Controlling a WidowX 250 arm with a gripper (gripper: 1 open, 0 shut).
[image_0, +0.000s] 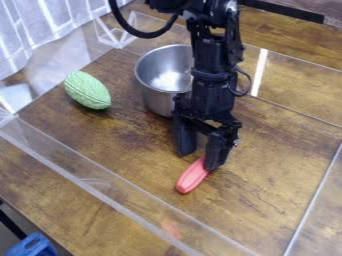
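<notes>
My black gripper (205, 150) is lowered to the wooden table, directly over a long red object (194, 176), which lies slanted with its upper end between or under the fingers. Whether the fingers are closed on it I cannot tell. A steel pot (158, 69) stands behind the arm to the left, partly hidden by it. A pale green cabbage-like item (87, 90) lies at the left.
Clear walls or panels edge the table (274, 170) on the left, front and right. A blue object (34, 248) is at the bottom left corner. The table is free to the right and front left.
</notes>
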